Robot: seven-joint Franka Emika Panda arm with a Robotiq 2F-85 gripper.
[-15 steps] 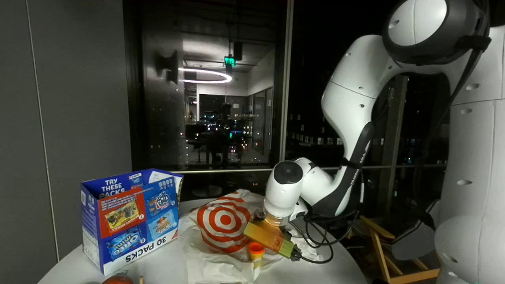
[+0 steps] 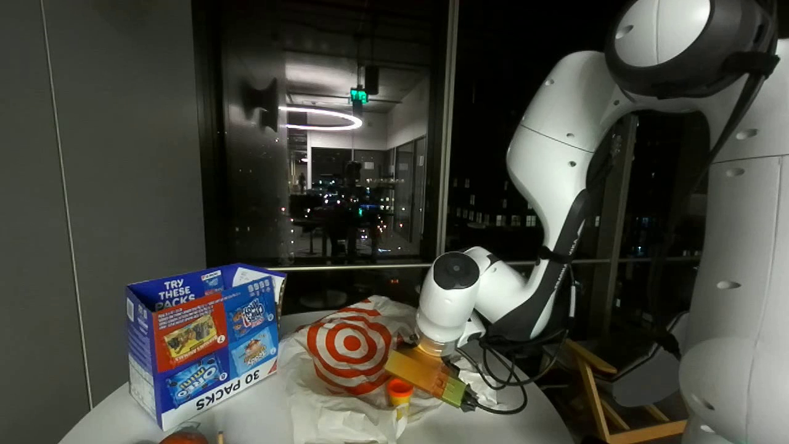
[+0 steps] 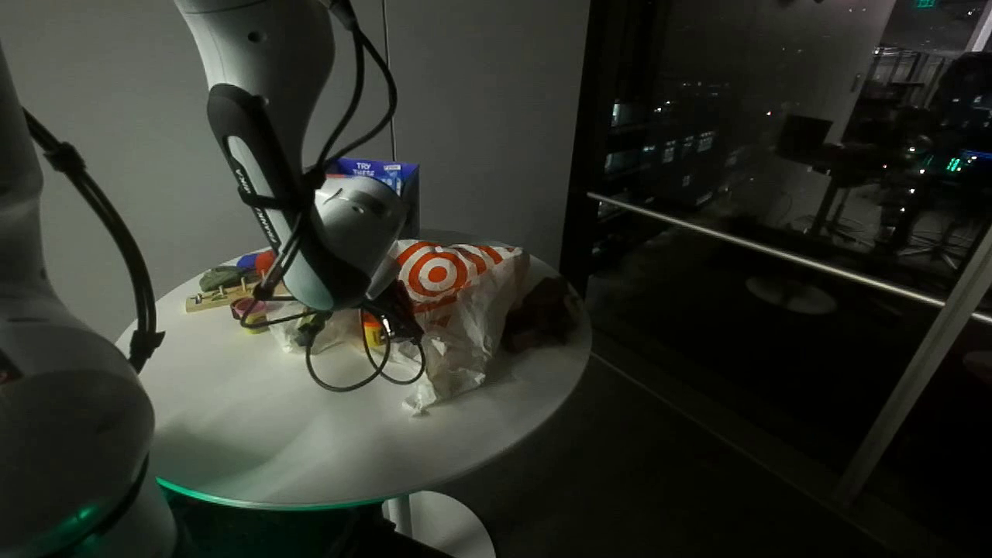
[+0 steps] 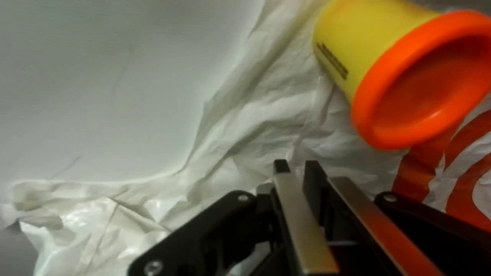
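Note:
A white plastic bag with a red target print lies crumpled on the round table. In the wrist view its loose white plastic spreads beneath my gripper. The fingers are partly open, with a narrow gap between their tips and no object seen in it; whether the tips touch the plastic is unclear. A yellow tub with an orange lid lies tilted on the bag, ahead and to the right of the fingertips in that view. The same tub shows below the gripper housing in exterior view 1, where the fingertips are hidden.
An open blue snack box stands on the table's left in exterior view 1. Beside the arm in exterior view 2 are a wooden board and a small tub. Bare tabletop lies nearer that camera.
My arm and gripper have shifted slightly to the right in exterior view 1. The bag, tub and box look unmoved.

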